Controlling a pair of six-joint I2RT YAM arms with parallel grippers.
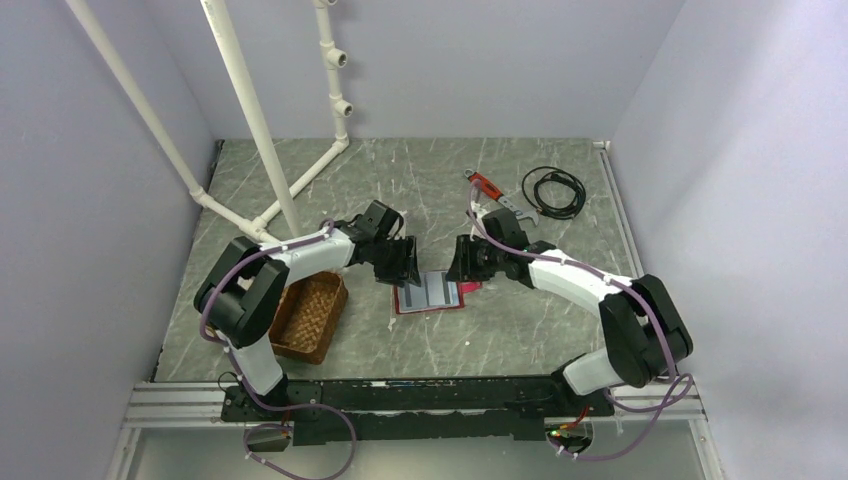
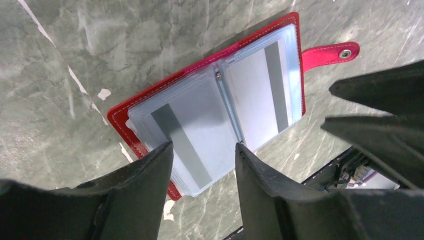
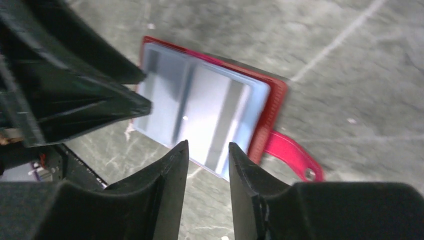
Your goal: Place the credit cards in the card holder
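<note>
The red card holder (image 1: 430,292) lies spread out on the table, with its snap strap (image 2: 330,55) pointing outward on the right. Both clear sleeves show a pale, card-like panel with a grey stripe: a left card (image 2: 187,120) and a right card (image 3: 210,112). My left gripper is open over the left sleeve's near edge, nothing held between its fingers. Over the holder's right end, near the strap, my right gripper stands partly open and empty. No loose card shows outside the holder.
A brown woven basket (image 1: 322,345) sits at the left, below the left arm. Toward the back right lie a red-handled wrench (image 1: 500,195) and a coiled black cable (image 1: 556,193). White pipes (image 1: 300,180) rise at the back left. Bare table surrounds the holder.
</note>
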